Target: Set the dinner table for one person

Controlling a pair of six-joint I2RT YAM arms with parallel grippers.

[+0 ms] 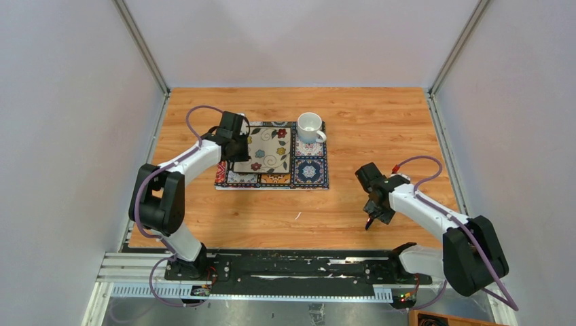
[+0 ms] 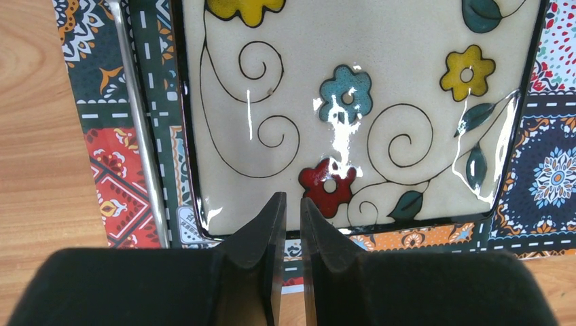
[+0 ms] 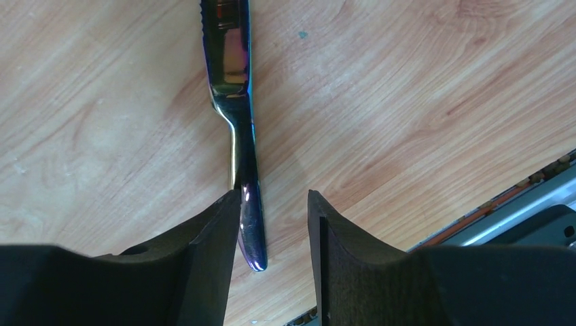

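A square floral plate lies on the patterned placemat. Along the plate's left side runs a silver utensil handle; its head is out of view. My left gripper hovers over the plate's edge, open by a narrow gap with nothing held. On the placemat's upper right stands a white mug. A dark, shiny knife rests on bare wood at the right. My right gripper is open above its handle end, the handle nearer the left finger.
The wooden table is clear in front of the placemat and at the back right, apart from a small white mark. A dark rail borders the front edge, near the right gripper.
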